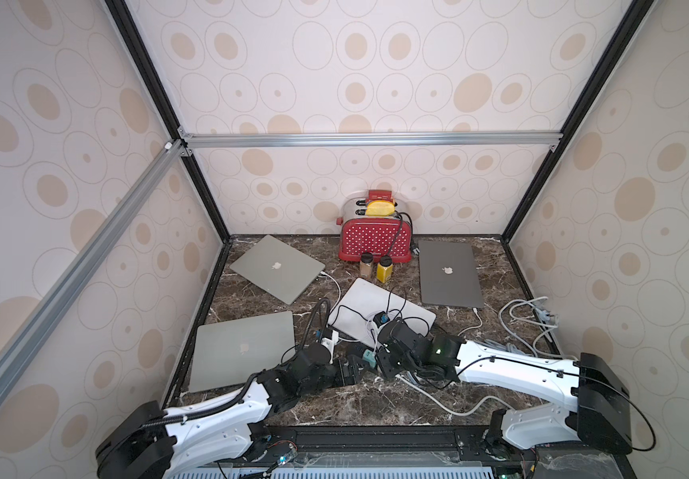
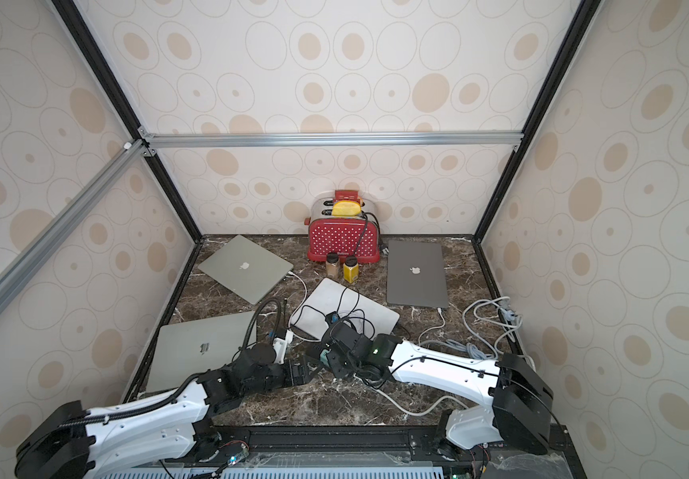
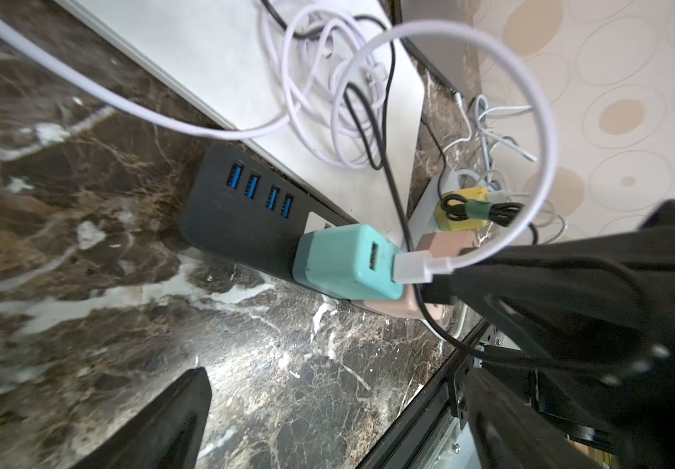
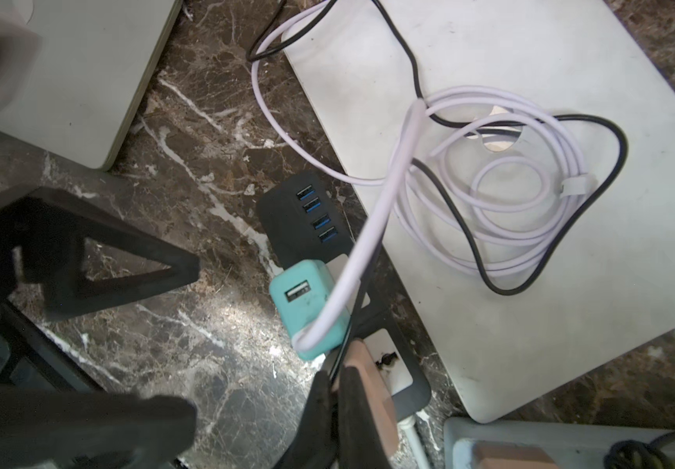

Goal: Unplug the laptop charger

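The teal charger [image 3: 349,262] sits in a socket of the black power strip [image 3: 247,207], with the lilac cable [image 3: 541,133] plugged into its face. Beside the charger is a pink adapter [image 4: 372,391], partly covered by my right gripper. That gripper is shut, its tips right by the charger and the cable plug; a thin black cord [image 3: 396,203] passes at the fingertips, and whether it is pinched cannot be told. My left gripper stands open, short of the charger, with only bare table between its fingers.
Behind the strip lies a silver laptop [image 4: 572,312] carrying coiled lilac and black cables. More closed laptops lie at left [image 1: 244,351], back left [image 1: 276,267] and back right [image 1: 450,275]. A red toaster [image 1: 375,239] and two jars stand at the back. Cables [image 1: 532,319] clutter the right side.
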